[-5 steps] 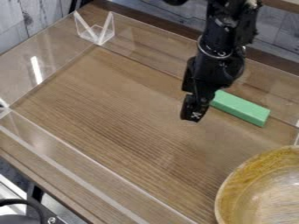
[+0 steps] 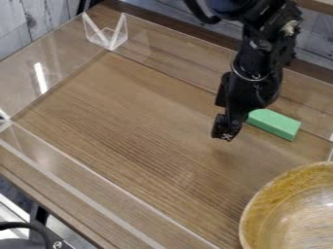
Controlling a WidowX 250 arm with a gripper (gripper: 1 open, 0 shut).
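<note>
The black gripper (image 2: 229, 119) reaches down from the top right over the wooden tray floor, open, its fingertips low just left of a green rectangular block (image 2: 274, 124). The block lies on the wood on the right side, its left part partly behind the gripper. Whether the fingers touch it is hard to tell.
A large yellow bowl (image 2: 286, 212) fills the lower right corner. A small clear V-shaped plastic piece (image 2: 107, 34) stands in the upper left corner. The middle and left of the wooden floor (image 2: 117, 126) are clear, bounded by the tray's edges.
The gripper has shifted a little to the right, toward the block, and now covers more of its left part. The block appears in about the same place.
</note>
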